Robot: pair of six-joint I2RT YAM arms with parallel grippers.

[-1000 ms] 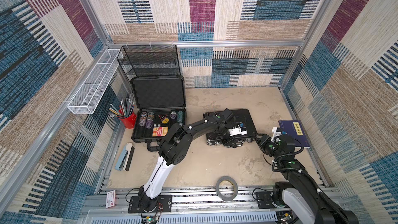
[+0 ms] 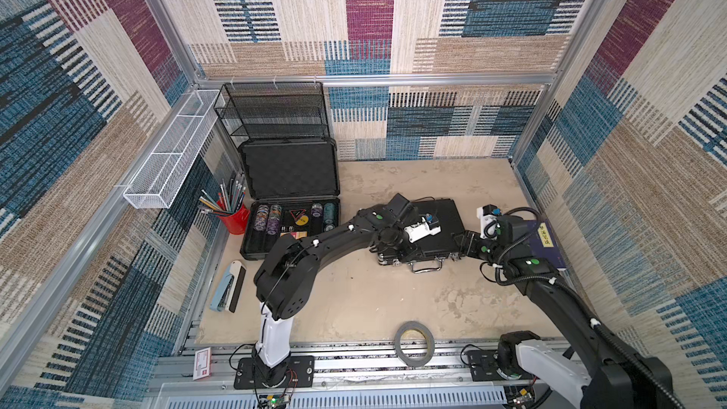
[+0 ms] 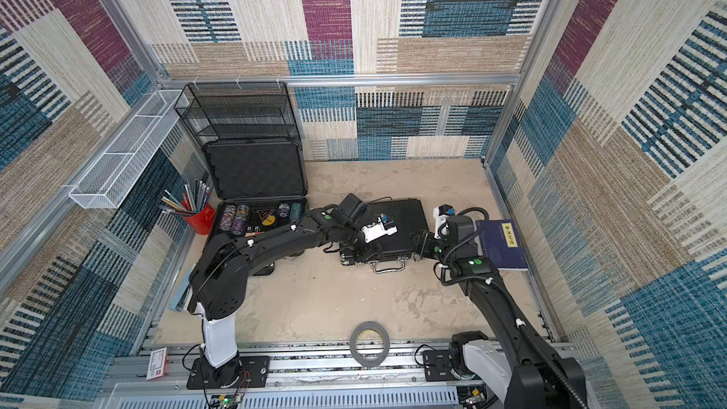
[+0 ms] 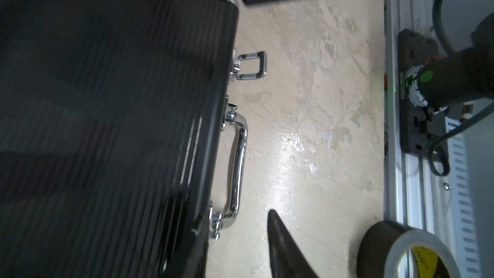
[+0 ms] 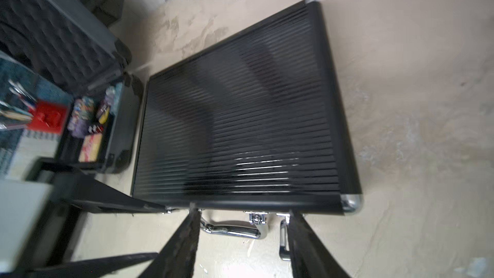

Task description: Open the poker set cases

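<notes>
A closed black ribbed case (image 5: 241, 113) lies mid-table, its chrome handle (image 4: 239, 159) and latches toward the front; latches (image 4: 250, 65) (image 5: 283, 236) stand out from that edge. A second case (image 2: 287, 166) stands open at back left, showing chips and cards. My left gripper (image 2: 401, 250) is over the closed case's front-left part, by the latch side, its fingers partly apart in the left wrist view, nothing seen between them. My right gripper (image 2: 465, 242) is at the case's right front corner, open and empty, fingers low in the right wrist view.
A red pen cup (image 2: 233, 219) and a stapler (image 2: 225, 285) are on the left, a blue book (image 3: 500, 250) on the right, a tape roll (image 2: 414, 343) at the front edge. Wire baskets hang at back left. The table's back right is clear.
My right arm has moved back and up, toward the case. My left arm has shifted slightly back and left, uncovering more of the handle.
</notes>
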